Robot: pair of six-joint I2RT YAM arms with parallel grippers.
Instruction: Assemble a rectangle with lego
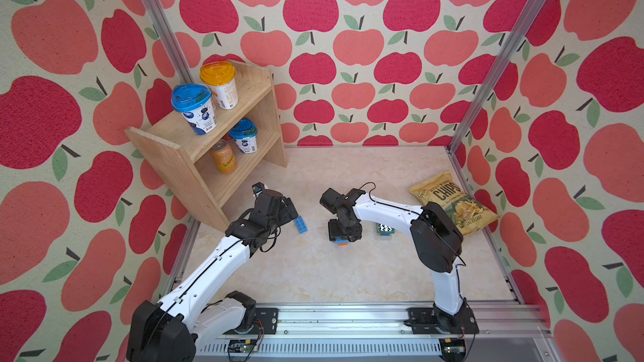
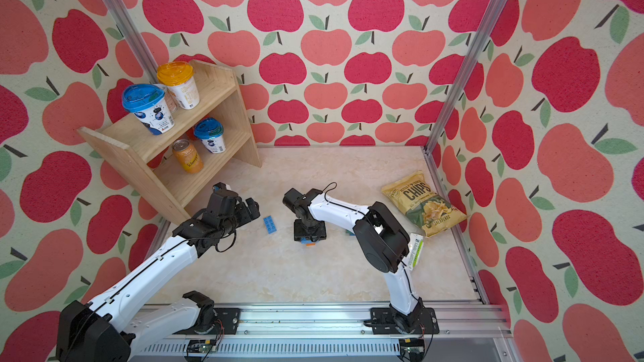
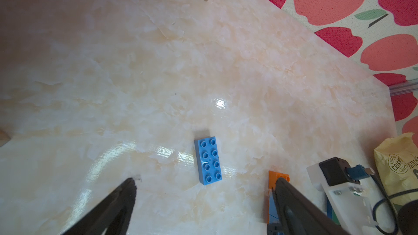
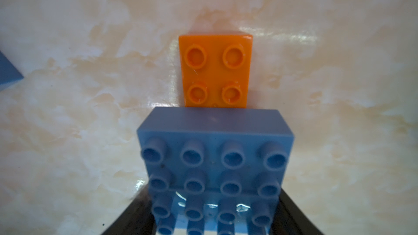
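A loose blue brick lies studs up on the table in the left wrist view. My left gripper hovers beside it in the top left view, fingers wide apart and nothing between them. My right gripper is shut around blue bricks, apparently two set side by side, low over the middle of the table. An orange brick pokes out past their far edge, its studs showing. Whether the blue bricks sit on the orange one or just beside it, I cannot tell.
Partly hidden behind the right arm is a green piece. A chips bag lies at the right. To the left stands a wooden shelf with tubs and a can. The back and front middle of the table are free.
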